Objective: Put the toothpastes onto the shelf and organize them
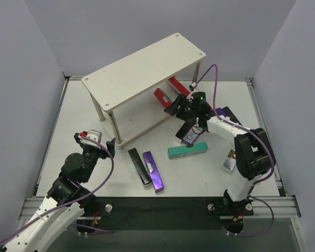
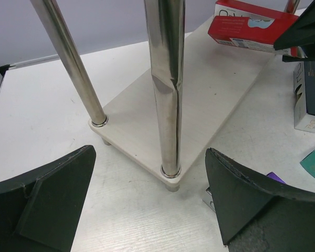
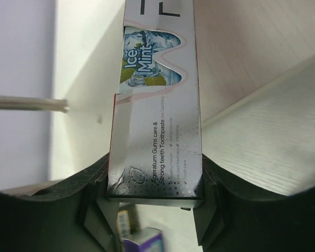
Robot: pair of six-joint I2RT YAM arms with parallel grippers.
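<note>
A red toothpaste box [image 1: 163, 97] is held at the shelf's right opening by my right gripper [image 1: 176, 105]. The right wrist view shows that gripper shut on the box [image 3: 155, 131], whose near face is silver with "Ice Mint" lettering. Another red box [image 1: 178, 85] sits just behind it at the shelf [image 1: 136, 58]. In the left wrist view both red boxes [image 2: 241, 39] show over the lower board [image 2: 126, 136]. My left gripper [image 1: 94, 144] stands open and empty outside the shelf's left end.
Black [image 1: 139, 167], purple [image 1: 153, 171] and teal [image 1: 187, 150] boxes lie in front of the shelf. More boxes crowd the right side, partly under the right arm. Free table lies at the left and in the front middle.
</note>
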